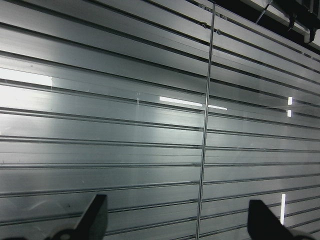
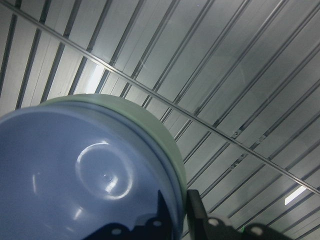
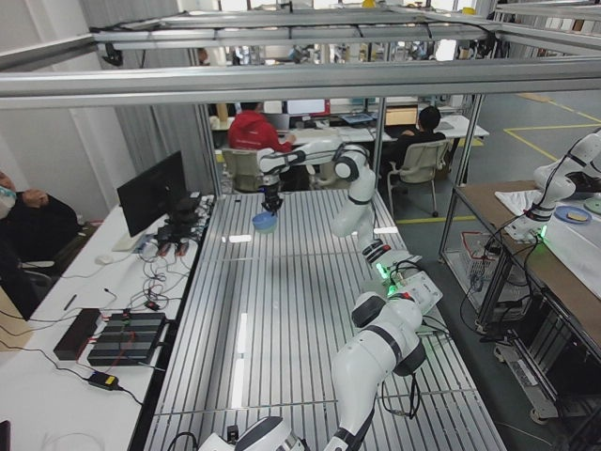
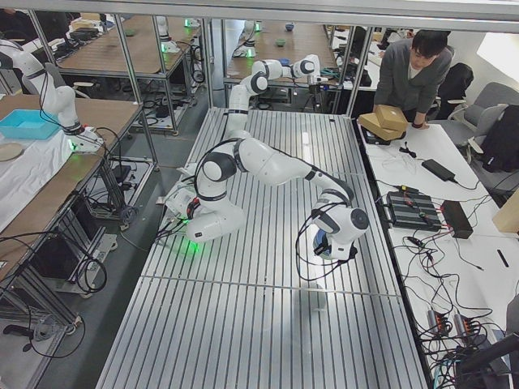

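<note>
A nested stack of bowls, blue bowls (image 2: 85, 165) inside a green bowl (image 2: 150, 120), hangs from my right gripper, whose fingers are shut on the rim at one side. In the camera left view the stack (image 3: 264, 224) is toward the far end of the slatted table, below that gripper (image 3: 271, 202); in the camera right view it is mostly behind the arm. My left gripper looks down on bare slats in its wrist view, its dark fingers apart with nothing between them.
The slatted table (image 3: 282, 329) is otherwise bare apart from the arm bases and cables. A white side table (image 3: 56, 404) with a monitor (image 3: 150, 193), boxes and cables runs along the left. A metal frame surrounds the workspace.
</note>
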